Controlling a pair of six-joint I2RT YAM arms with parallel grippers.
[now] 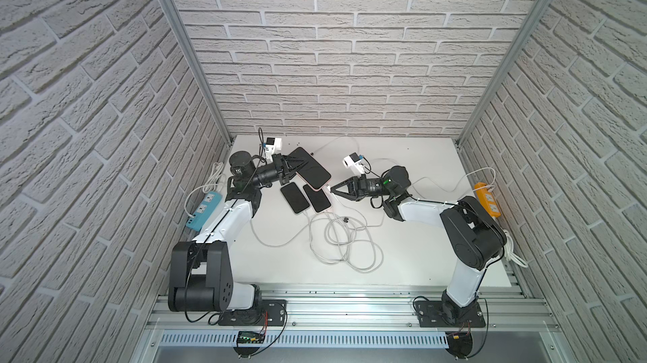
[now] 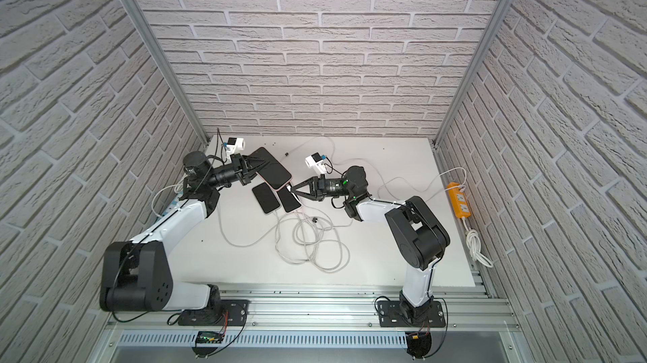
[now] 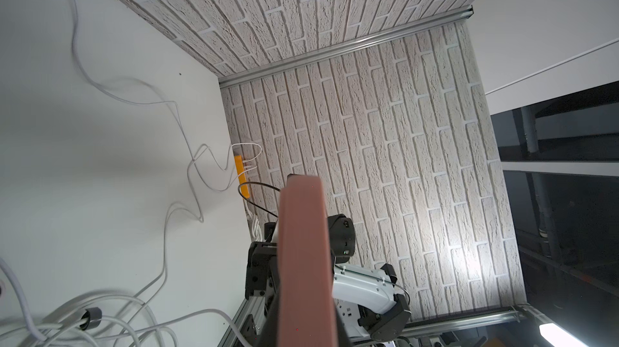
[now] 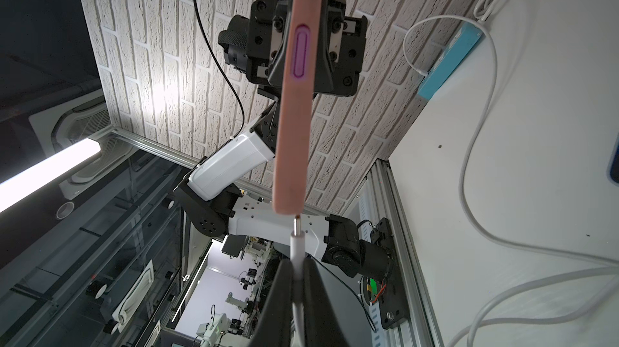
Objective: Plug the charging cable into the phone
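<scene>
A dark-screened phone with a pink edge (image 1: 310,166) is raised in my left gripper (image 1: 294,164), which is shut on its upper-left part. The phone fills the middle of the left wrist view, edge-on (image 3: 304,256). My right gripper (image 1: 335,189) is shut on the white cable's plug (image 4: 297,250), just off the phone's lower corner. In the right wrist view the plug's metal tip sits just below the phone's end (image 4: 289,192), in line with it; I cannot tell whether they touch.
Two dark phones (image 1: 294,198) (image 2: 291,200) lie beneath. White cables (image 1: 343,255) coil at the front middle. A blue power strip (image 1: 202,211) is at the left edge, an orange one (image 1: 486,198) at the right.
</scene>
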